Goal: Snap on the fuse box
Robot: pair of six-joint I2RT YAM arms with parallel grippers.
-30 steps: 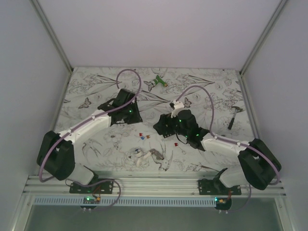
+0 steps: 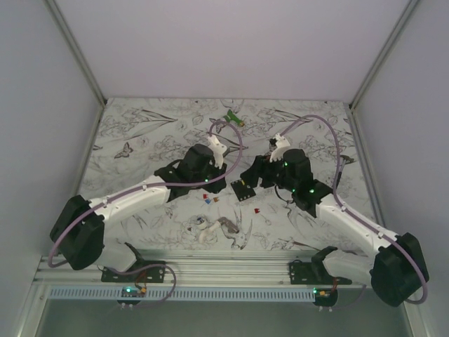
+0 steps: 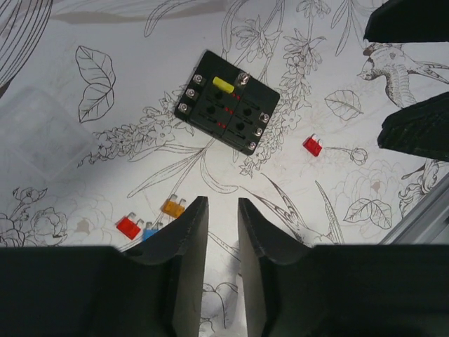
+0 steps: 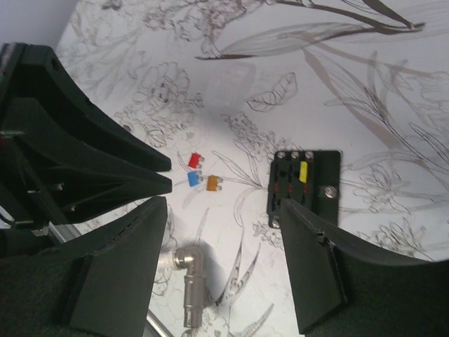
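The black fuse box (image 2: 243,190) lies mid-table, one yellow fuse (image 3: 223,84) in a slot. Red (image 3: 128,226), orange (image 3: 172,207) and blue (image 3: 151,232) fuses lie loose beside it, plus another red fuse (image 3: 312,144). My left gripper hovers over the loose fuses, fingertips close together; whether anything is between them is unclear. My right gripper is above the right side of the fuse box, fingers apart with nothing seen between them.
A pipe-like fitting (image 4: 193,277) lies toward the front edge. A hammer (image 2: 341,171) lies at the right, a green object (image 2: 233,118) at the back.
Both arms have moved: the left toward the front and right, the right upward and to the right, uncovering more of the fuse box in the top view.
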